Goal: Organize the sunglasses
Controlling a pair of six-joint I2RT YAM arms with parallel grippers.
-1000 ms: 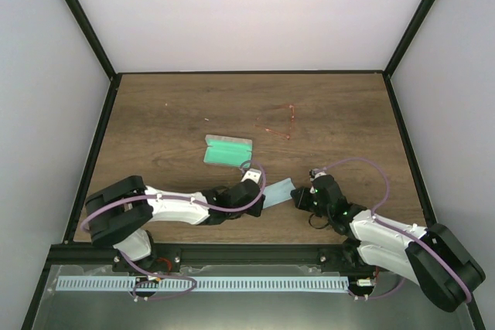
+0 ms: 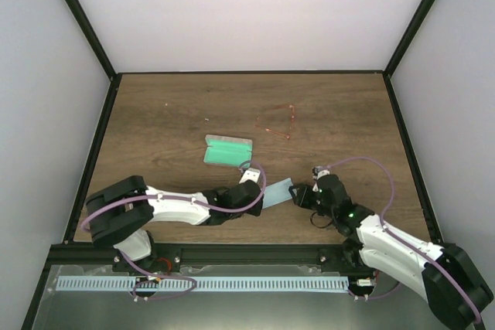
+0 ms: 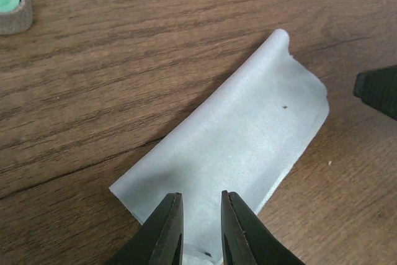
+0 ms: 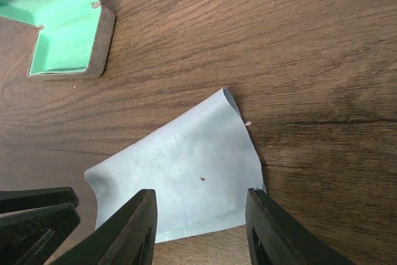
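Observation:
Red-framed glasses (image 2: 291, 121) lie on the wooden table at the back centre-right. An open case with mint lining (image 2: 227, 152) lies left of centre. A pale grey-blue cloth (image 2: 277, 192) lies flat between my grippers. My left gripper is over the cloth's near part, fingertips a little apart, the cloth's near corner visible between them. My right gripper is over the cloth from the other side, fingers open wider with nothing held; how close the tips are to the cloth is unclear.
The back half of the table (image 2: 170, 106) is mostly clear apart from the glasses and small specks. Dark frame rails and walls border it. The two grippers are close to each other at the front centre.
The right arm's body has shifted slightly toward the right and front, with its gripper staying near the cloth's right end. The left arm has barely moved.

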